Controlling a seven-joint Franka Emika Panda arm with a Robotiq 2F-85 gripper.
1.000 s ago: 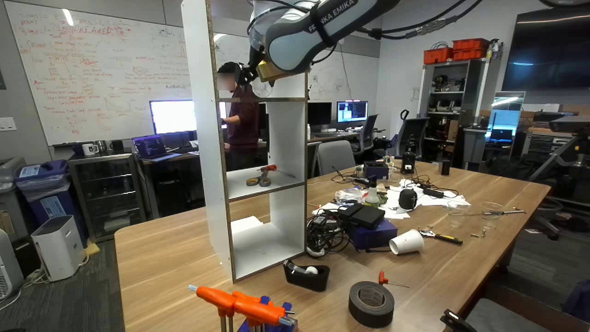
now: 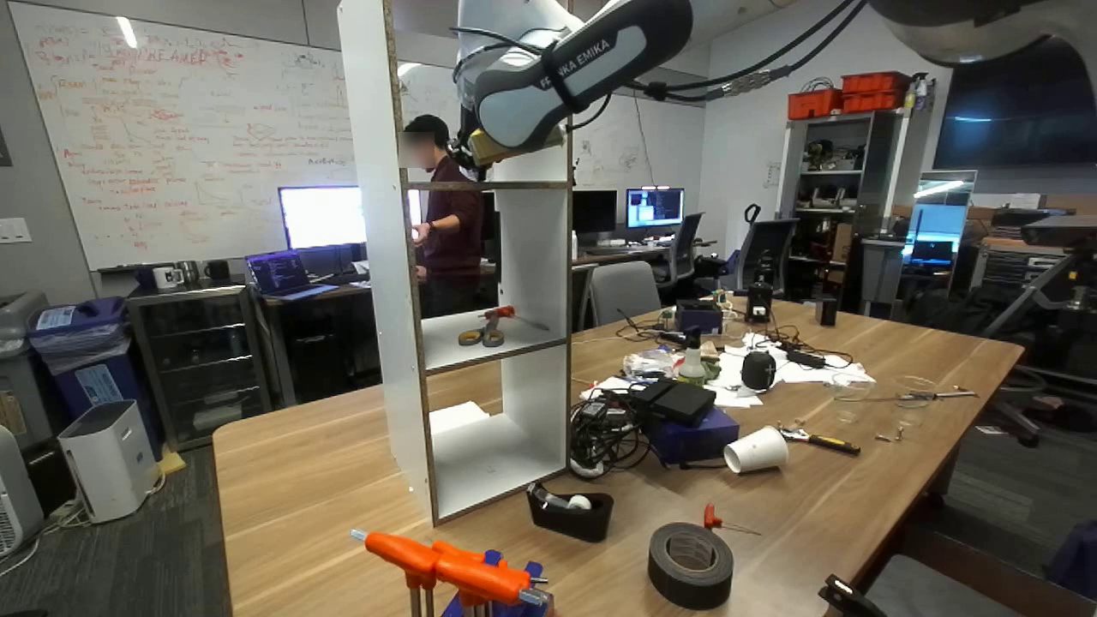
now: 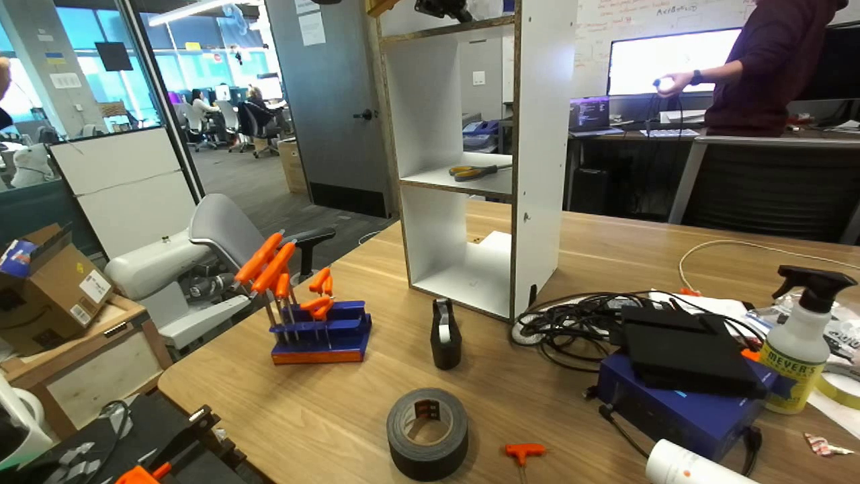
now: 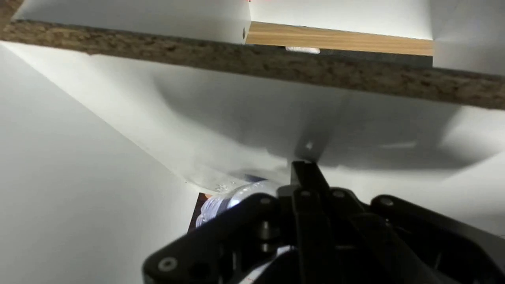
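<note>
My gripper is shut, with nothing showing between its black fingers. It is in the top compartment of the white shelf unit [image 2: 406,339], low over the upper board [image 4: 213,104], where its shadow falls; whether the tips touch the board I cannot tell. Left of the fingers in the wrist view lies a clear, ribbed plastic thing like a bottle [image 4: 213,206], partly hidden by the gripper. Exterior view 1 shows the gripper [image 2: 463,159] small and dark behind the unit's side edge. At the top of exterior view 2 the gripper [image 3: 443,9] is partly cut off.
Scissors and a red-handled tool [image 2: 500,312] lie on the middle board; the bottom compartment is empty, with white paper [image 2: 458,416] on the table behind it. Around the unit stand a tape dispenser [image 2: 571,512], a black tape roll [image 2: 691,566], tangled cables [image 2: 607,432] and a hex-key stand [image 3: 322,331].
The arm has shifted left and down in exterior view 1. My gripper is lower and nearer the upper board, its hand tilted further downward. The things on the table and middle board have not moved.
</note>
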